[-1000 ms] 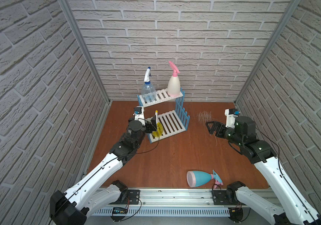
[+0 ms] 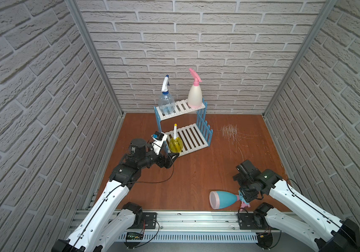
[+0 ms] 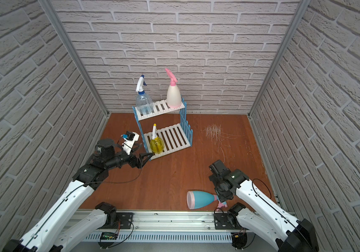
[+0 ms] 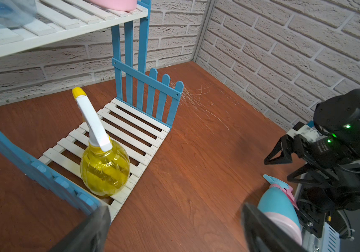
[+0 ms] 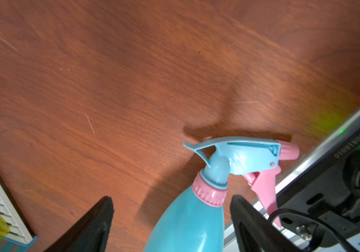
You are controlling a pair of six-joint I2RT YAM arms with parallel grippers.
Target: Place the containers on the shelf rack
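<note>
A blue spray bottle with pink collar, base and trigger (image 5: pixel 190 220) lies on its side at the table's front edge. My right gripper points down over it, fingers apart; in the right wrist view the bottle's body shows between them, closer to the right finger. Contact cannot be told. The blue-and-white two-tier shelf (image 2: pixel 196 139) holds a yellow spray bottle (image 4: pixel 104 168), upright at the left of its lower tier. My left gripper stands open before that bottle, with nothing between its fingers.
A clear bottle with a white-and-blue head (image 2: pixel 167 102) and a white bottle with a pink head (image 2: pixel 195 95) stand on the upper tier. The lower tier's right part is bare. A metal rail (image 5: pixel 293 176) borders the table in front; mid-table is clear.
My right arm has swung from the right side down and forward over the blue bottle. The left gripper has pulled back from the yellow bottle, toward the front. The bottles have not visibly moved.
</note>
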